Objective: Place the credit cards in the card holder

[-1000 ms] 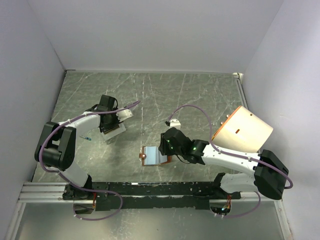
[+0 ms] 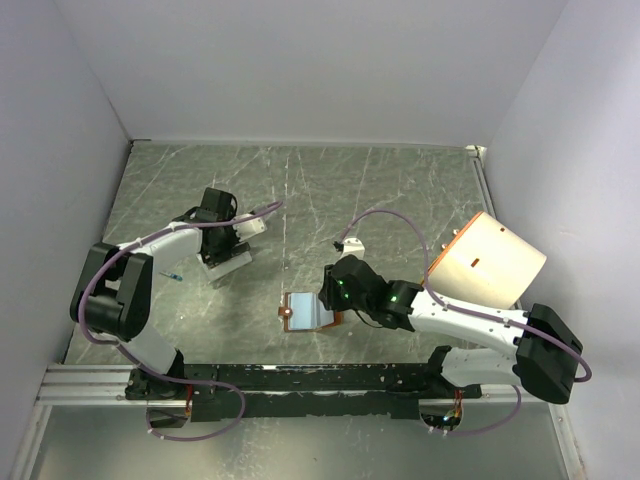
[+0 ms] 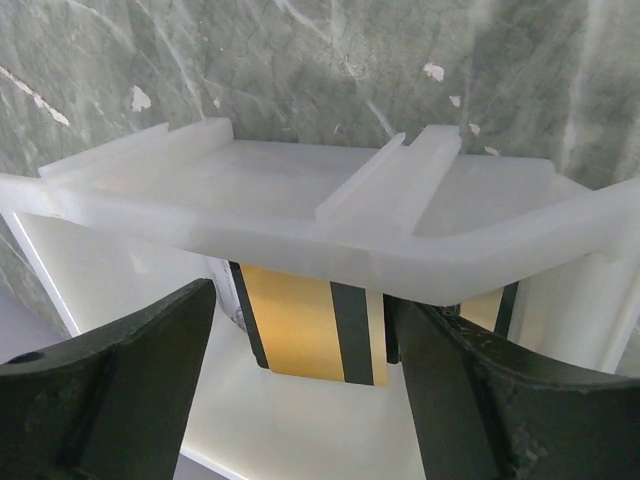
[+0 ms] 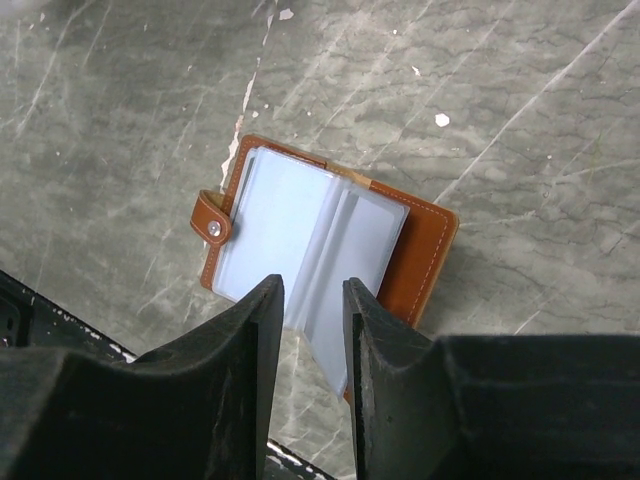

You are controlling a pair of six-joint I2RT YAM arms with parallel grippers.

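In the left wrist view, yellow cards with black stripes (image 3: 300, 320) stand inside a white plastic box (image 3: 150, 210). My left gripper is down in the box at the cards, fingers part open; whether it grips a card cannot be told. In the top view that box (image 2: 228, 265) is at the left. The brown card holder (image 4: 420, 260) lies open near the front middle, with clear sleeves (image 4: 270, 210). My right gripper hangs over its front part, open with nothing between its fingers.
A beige board-like object (image 2: 490, 260) with an orange edge is at the right. A small blue item (image 2: 172, 275) lies left of the box. The back and middle of the table (image 2: 370, 180) are clear.
My left arm has shifted very slightly at the box. The right arm shows hardly any movement.
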